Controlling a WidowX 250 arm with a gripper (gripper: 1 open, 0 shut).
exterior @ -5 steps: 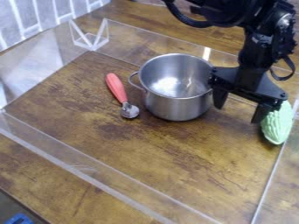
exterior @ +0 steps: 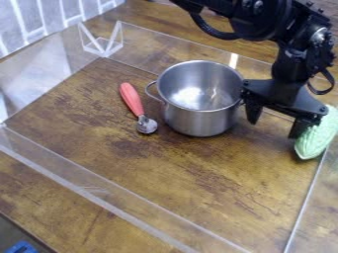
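The black gripper (exterior: 275,118) is low at the right, between a steel pot (exterior: 199,109) and a pale green cabbage-like object (exterior: 314,136). Its fingers are spread apart, one beside the pot's right side and the other at the upper end of the green object. I cannot tell whether either touches what is beside it. Nothing shows held between them.
A red-handled scoop (exterior: 132,99) lies left of the pot. Clear plastic walls border the wooden surface (exterior: 145,178), with a white slatted item (exterior: 34,20) at the back left. The front and left of the surface are clear.
The gripper has shifted very slightly to the right. The pot and scoop look almost unchanged, but the green object has tilted and shifted slightly to the right.
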